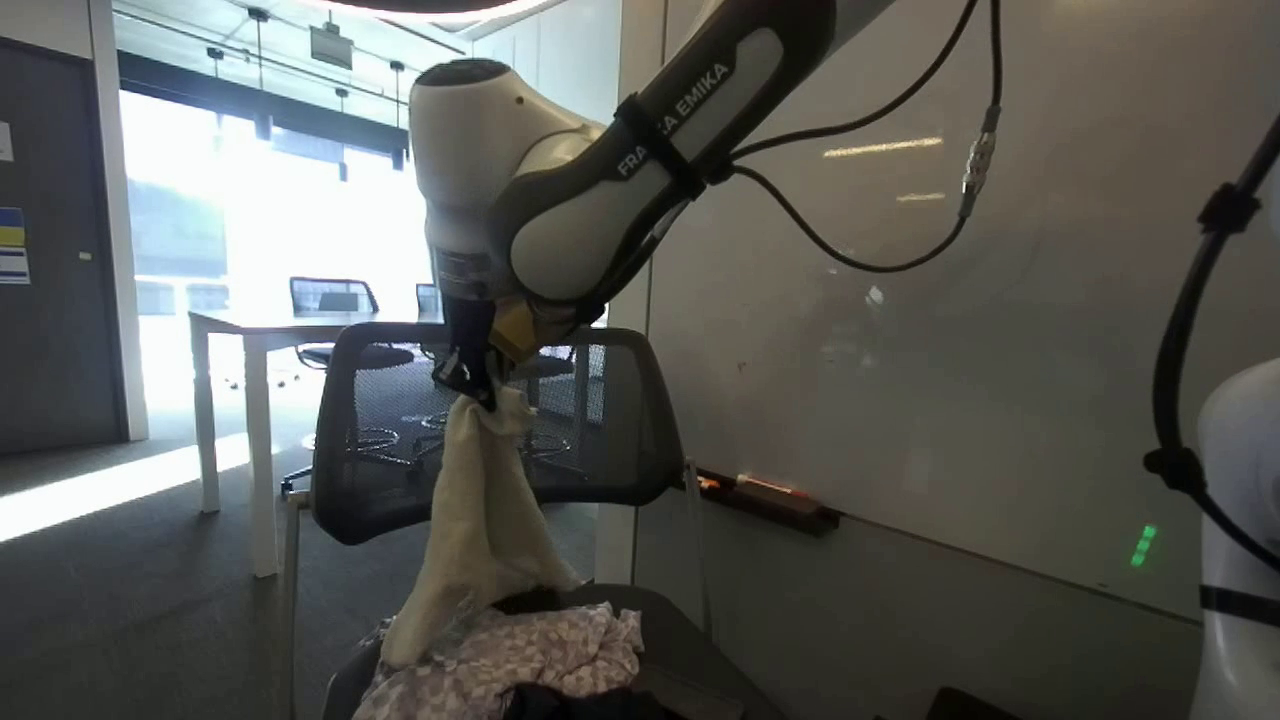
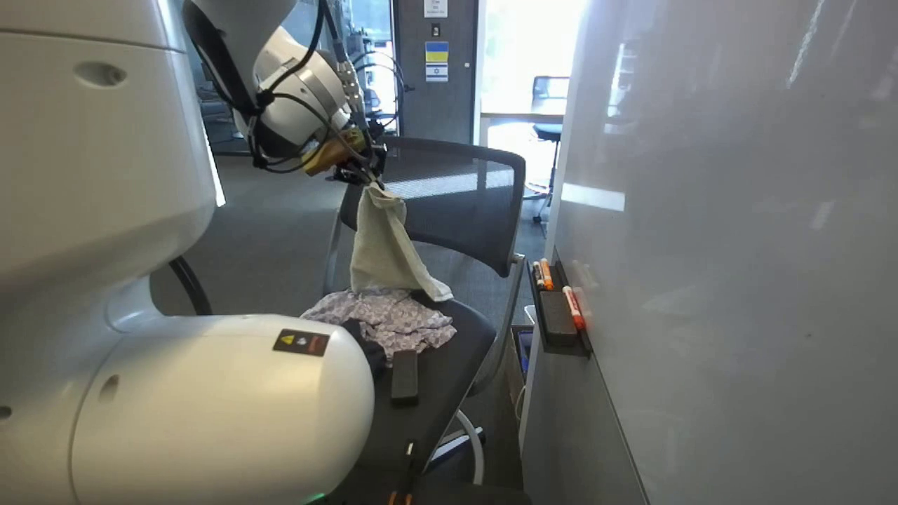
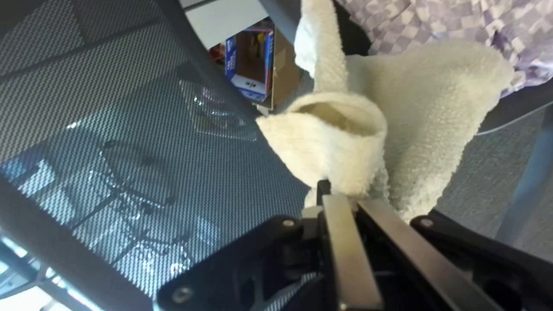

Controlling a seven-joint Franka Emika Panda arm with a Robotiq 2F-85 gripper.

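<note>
A cream towel (image 1: 486,516) hangs from my gripper (image 1: 480,396), which is shut on its upper end. In the wrist view the pinched towel (image 3: 430,114) folds into a loop just beyond the fingers (image 3: 350,249). Below, its lower part reaches down to a crumpled purple-and-white checked cloth (image 2: 391,320) on the seat of the black chair (image 2: 480,332). From exterior view 1 I cannot tell whether the towel's lowest edge still rests on that cloth.
Behind the towel rises the chair's mesh backrest (image 1: 612,420), close to my gripper. A dark eraser-like block (image 2: 405,377) lies on the seat. To the right stands a whiteboard (image 2: 724,252) with a marker tray (image 2: 560,320).
</note>
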